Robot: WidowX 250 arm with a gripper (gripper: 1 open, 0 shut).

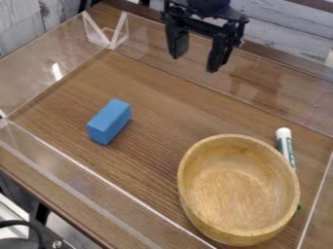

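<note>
My gripper (197, 49) hangs at the top centre over the back of the wooden table, its two black fingers apart with nothing visible between them. A blue block (111, 122) lies on the left half of the table. A round wooden bowl (237, 189) sits at the front right. A white marker (286, 147) with a green end lies to the right of the bowl's back rim, partly hidden lower down by the bowl.
Clear plastic walls edge the table, with a small white wire-like piece (92, 30) at the back left. The middle and back of the table are clear.
</note>
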